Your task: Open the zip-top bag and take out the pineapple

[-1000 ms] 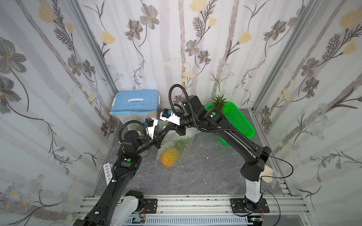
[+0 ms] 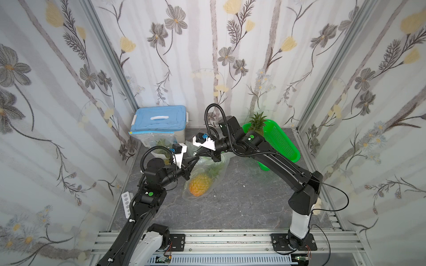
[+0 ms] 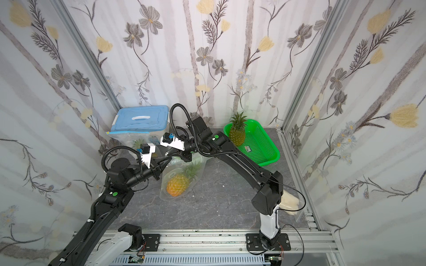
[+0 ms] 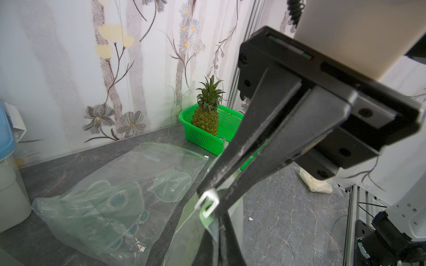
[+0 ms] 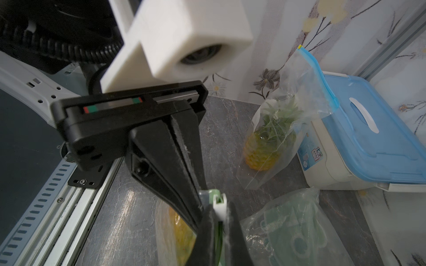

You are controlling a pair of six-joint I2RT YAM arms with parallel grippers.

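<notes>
A yellow pineapple (image 2: 199, 184) with green leaves lies inside a clear bag (image 3: 198, 169) mid-table, also partly visible in the right wrist view as a yellow pineapple (image 5: 181, 235). At the bag's top edge is a green zip strip with a white slider (image 4: 208, 201). My left gripper (image 2: 195, 160) is shut with the strip running into its fingertips. From the right, my right gripper meets it, shut, with the green strip between its fingers and the slider at the tips. Whether the zip is parted is hidden by the fingers.
A green basket (image 2: 281, 141) with another pineapple (image 3: 237, 135) stands at the back right. At the back left are a blue-lidded box (image 3: 139, 119) and a bagged pineapple (image 5: 265, 148). A flat bag (image 4: 111, 208) lies nearby. The front right of the table is clear except for a pale bagged item near the right arm's base.
The left arm has barely moved.
</notes>
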